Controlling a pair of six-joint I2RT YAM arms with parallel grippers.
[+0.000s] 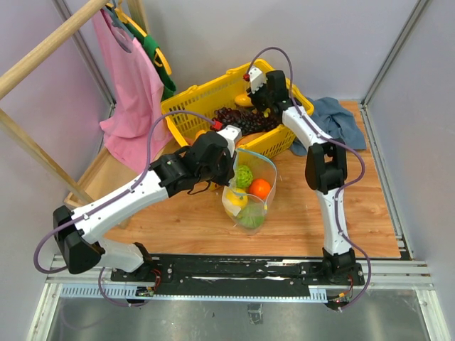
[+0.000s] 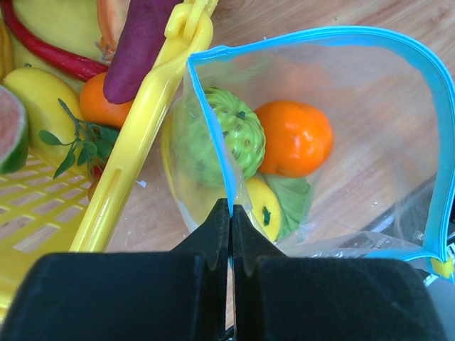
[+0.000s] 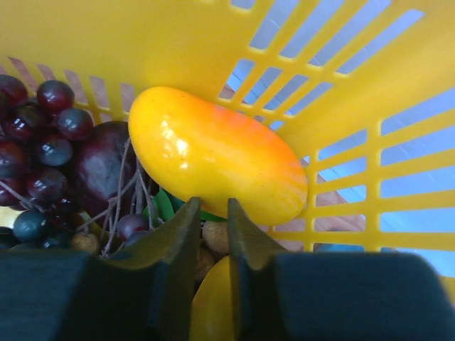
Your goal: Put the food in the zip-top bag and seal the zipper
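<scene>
The clear zip bag with blue zipper stands upright on the table, holding a green custard apple, an orange fruit, a yellow fruit and something leafy green. My left gripper is shut at the bag's rim, pinching the blue zipper edge. My right gripper is down in the yellow basket, fingers slightly apart, just in front of a shiny yellow-orange mango. Another yellow fruit lies under the fingers, partly hidden.
The yellow basket at the back holds grapes, an eggplant-like purple item and other produce. A blue-grey cloth lies behind the right arm. Pink clothing hangs at the left. The table is clear front right.
</scene>
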